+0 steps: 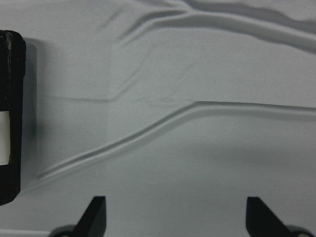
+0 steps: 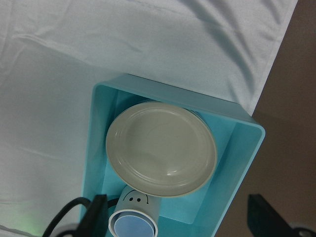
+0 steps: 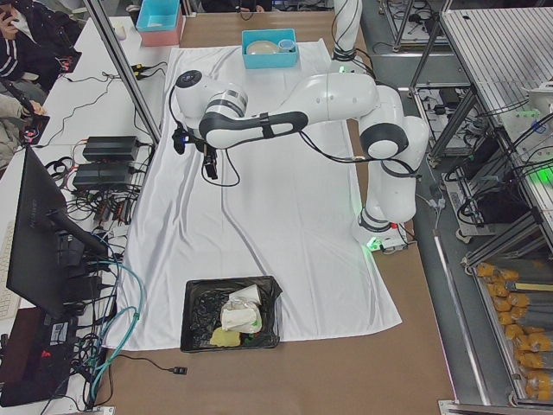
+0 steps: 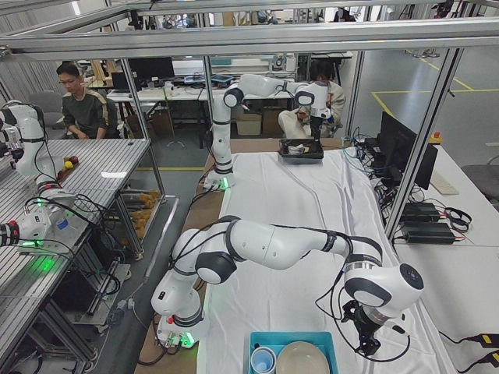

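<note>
A blue tub (image 2: 239, 163) holds a cream plate (image 2: 160, 148) and a white cup (image 2: 133, 207) with a drawn face, below my open right gripper. My left gripper is open above the wrinkled white cloth (image 1: 163, 69), nothing visible between its fingers; a dark edge shows at left in its view. In the camera left view, a black-lined bin (image 3: 199, 311) at the near end holds white crumpled material (image 3: 242, 316) and a yellow item (image 3: 225, 337).
The white cloth is largely clear between the bin and tub. A monitor (image 3: 39, 242), cables and black boxes (image 3: 108, 149) line one side; metal frame posts and a neighbouring metal table (image 3: 497, 78) stand around the workspace.
</note>
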